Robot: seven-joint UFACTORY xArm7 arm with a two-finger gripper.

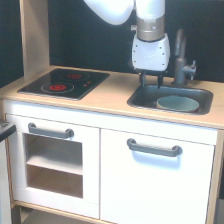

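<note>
My gripper [150, 80] points down over the back left part of the sink [147, 97]. Its two dark fingers stand apart, and nothing shows between them. In the sink lies a flat, rounded grey-green object [178, 103], perhaps a dish; it is to the right of the fingers and clear of them.
A dark faucet [181, 62] rises close to the right of my gripper. On the left of the wooden counter [112, 92] is a black stovetop [66, 82] with red rings. Below are a white cabinet door [150, 180] and an open-fronted compartment [55, 155].
</note>
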